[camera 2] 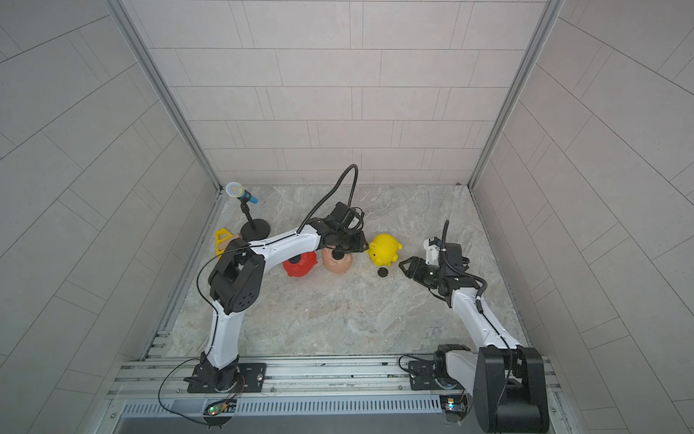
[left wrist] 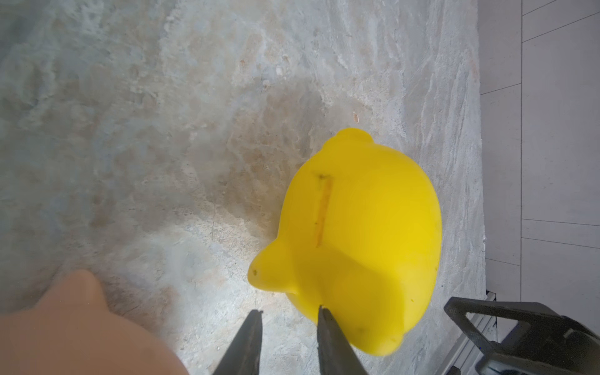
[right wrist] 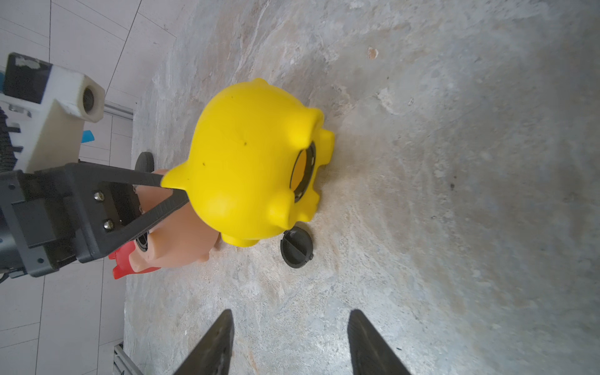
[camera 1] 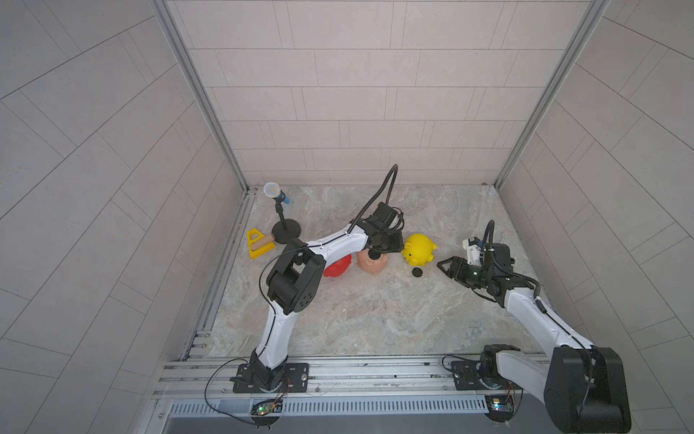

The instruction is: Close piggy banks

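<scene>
The yellow piggy bank (right wrist: 243, 156) lies on the table with an open round hole (right wrist: 301, 173) on the side facing my right gripper. A loose black cap (right wrist: 297, 247) lies beside it. The pink piggy bank (camera 2: 337, 264) and red piggy bank (camera 2: 299, 266) sit to its left, partly under my left arm. My left gripper is over the pink bank, beside the yellow one; whether it grips anything is unclear. My right gripper stands part open with nothing between its fingers, right of the yellow bank and the cap.
A black stand (camera 1: 285, 231) with a blue-and-white top and a yellow triangular object (camera 1: 256, 246) are at the back left. The front middle of the marble table (camera 1: 383, 318) is clear.
</scene>
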